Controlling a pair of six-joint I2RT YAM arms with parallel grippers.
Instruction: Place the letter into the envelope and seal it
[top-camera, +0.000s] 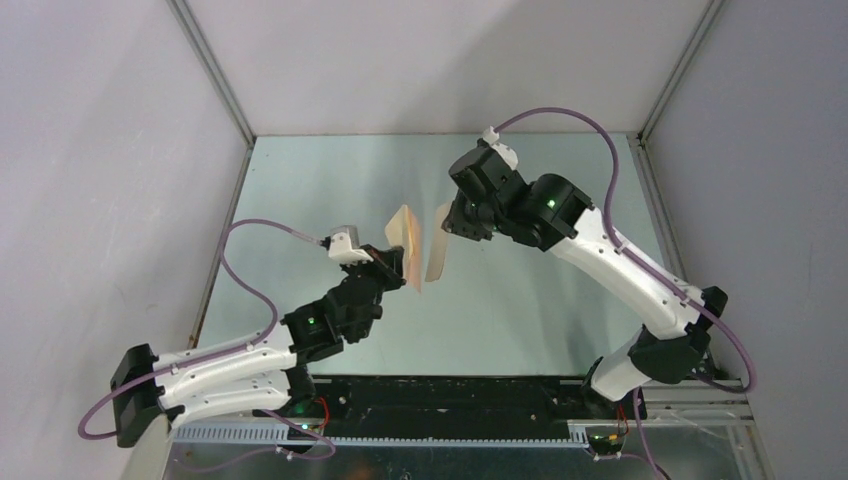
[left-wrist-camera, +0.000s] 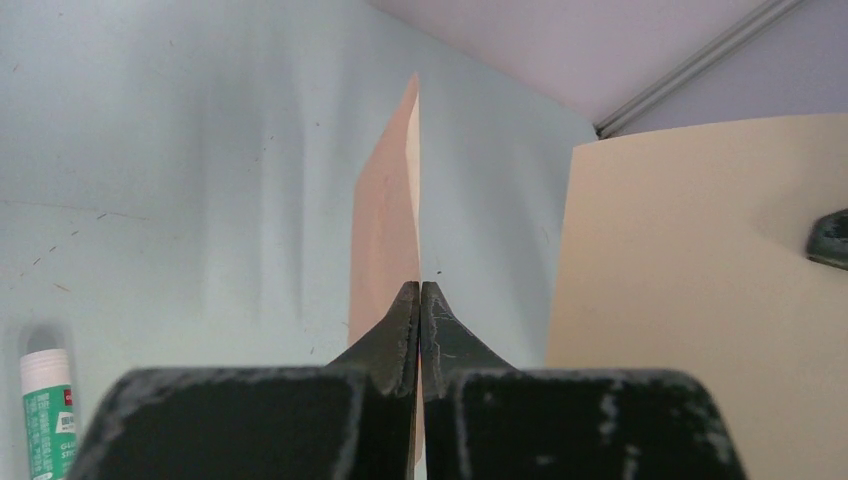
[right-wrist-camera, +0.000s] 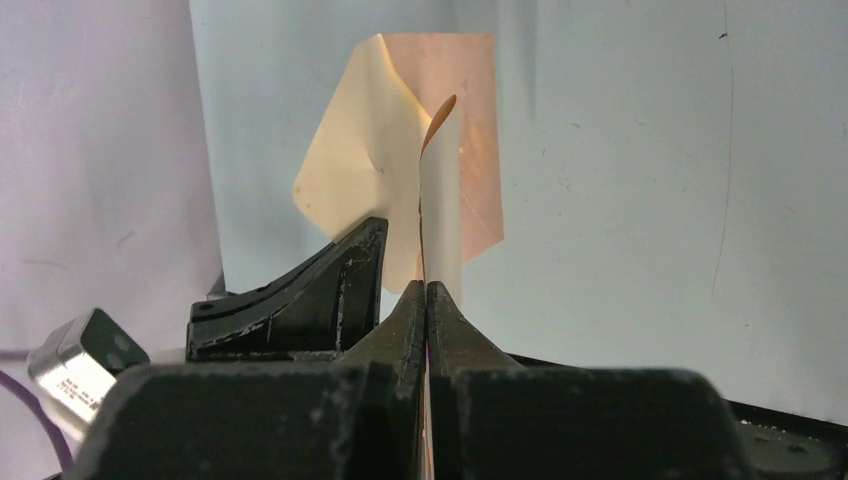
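The peach envelope (top-camera: 414, 250) hangs above the table, and my left gripper (top-camera: 401, 262) is shut on its edge. Its pale flap (right-wrist-camera: 360, 150) stands folded out, angled from the body (right-wrist-camera: 480, 150). Just to the right is the letter (top-camera: 437, 245), a cream folded sheet, with my right gripper (top-camera: 449, 228) shut on it. A narrow gap separates letter and envelope in the top view. The left wrist view shows the letter (left-wrist-camera: 690, 290) broadside, while the right wrist view shows it edge-on, in front of the envelope. The lower parts of both are hidden behind the fingers.
A green glue stick (left-wrist-camera: 50, 425) with a white cap appears at the lower left of the left wrist view. The pale blue tabletop (top-camera: 320, 190) looks clear behind the arms. White walls (top-camera: 440, 60) border it at the back and sides.
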